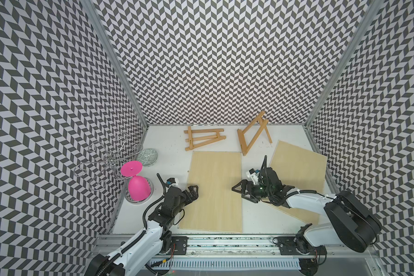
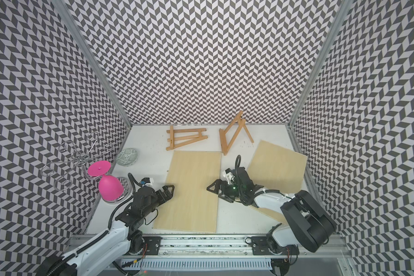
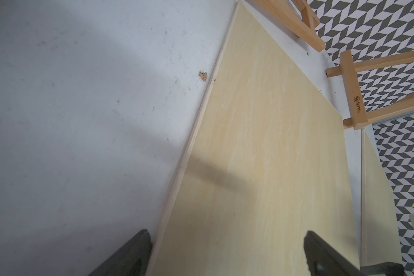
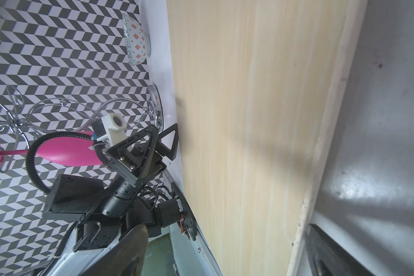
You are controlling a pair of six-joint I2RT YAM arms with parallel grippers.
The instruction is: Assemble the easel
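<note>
The centre board lies flat. Behind it are a folded wooden easel frame on the left and an angled frame on the right. A second board lies askew at the right, partly under my right arm. My left gripper is open over the centre board's left edge; its fingers straddle that edge in the left wrist view. My right gripper is open over the same board's right edge. Neither has anything visibly held between its fingers; contact with the board is unclear.
At the left stand a wire stand with a pink goblet and a patterned bowl. Bare white table shows left of the frames. Patterned walls enclose the table.
</note>
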